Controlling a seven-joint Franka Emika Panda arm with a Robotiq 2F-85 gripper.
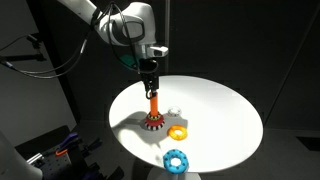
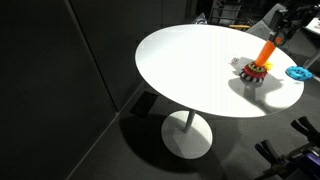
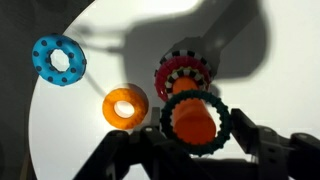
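Observation:
A dark green ring is pinched between my gripper's fingers in the wrist view. Through its hole shows the top of an orange post. Whether the ring sits around the tip or above it, I cannot tell. The post stands upright on the table in exterior view 1, with a red and dark patterned ring stacked around its base. My gripper is just over the post's top. In exterior view 2 the gripper is near the upper end of the post, partly cut off by the frame edge.
An orange ring and a blue dotted ring lie flat on the round white table, the blue one near its edge. A small white object lies behind the post. Much of the table is bare.

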